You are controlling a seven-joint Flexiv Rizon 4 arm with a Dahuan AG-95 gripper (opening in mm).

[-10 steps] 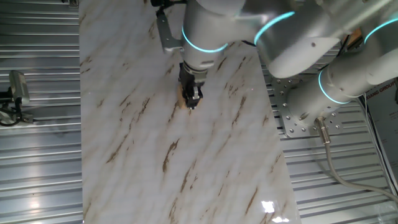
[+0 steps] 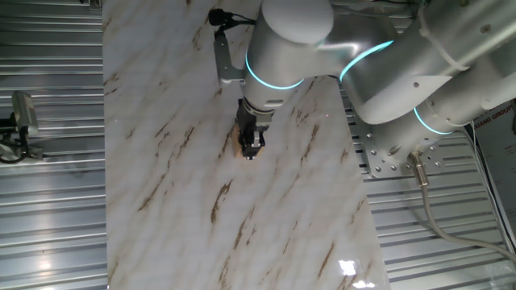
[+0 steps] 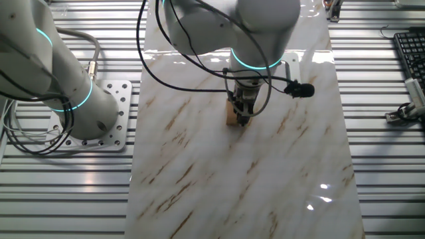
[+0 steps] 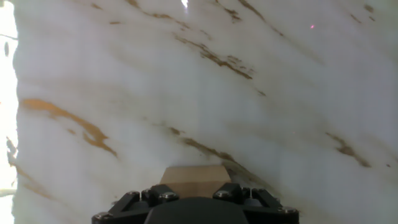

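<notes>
A light-brown block (image 4: 195, 174) sits between the two dark fingers of my gripper at the bottom of the wrist view, filling the gap from one side to the other. My gripper is shut on it and points down over the marbled board. In exterior view 1 only a tan edge of the block (image 2: 239, 142) shows left of the dark gripper (image 2: 251, 151). The second exterior view has the block (image 3: 231, 115) partly behind the fingers. Whether its underside touches the board cannot be told.
The marbled board (image 2: 177, 217) is bare around the gripper, with wide free room towards its front. Ribbed metal decking (image 2: 52, 209) flanks it. A small device (image 2: 24, 117) stands off to the left, and a keyboard (image 3: 412, 56) lies beyond the same side of the board.
In exterior view 1 the gripper has moved down the picture and slightly right over the last second. The tan block has shifted along with it, and more of it shows now.
</notes>
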